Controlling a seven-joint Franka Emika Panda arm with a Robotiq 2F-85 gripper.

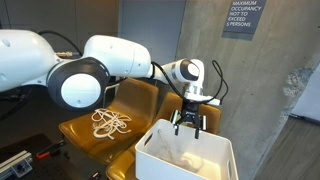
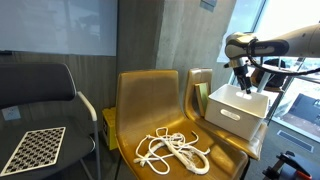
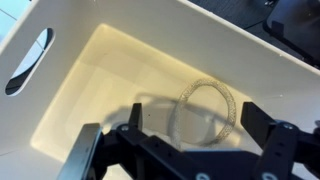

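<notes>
My gripper (image 1: 188,127) is open and points down over the white box (image 1: 160,155), its fingers at about rim height in exterior view 1. From the wrist view, a ring-shaped loop (image 3: 230,105) of pale, braided-looking material lies on the box floor (image 3: 110,75). The fingers (image 3: 88,143) stand wide apart on either side of the loop's lower part, with nothing held between them. In exterior view 2 the gripper (image 2: 244,92) hangs above the same box (image 2: 235,118), whose contents are hidden there.
A heap of white rope (image 2: 175,148) lies on a brown chair (image 2: 150,95). Another brown chair (image 2: 196,90) stands behind the box. The box's walls rise around the gripper, and a grey wall (image 1: 260,80) is behind.
</notes>
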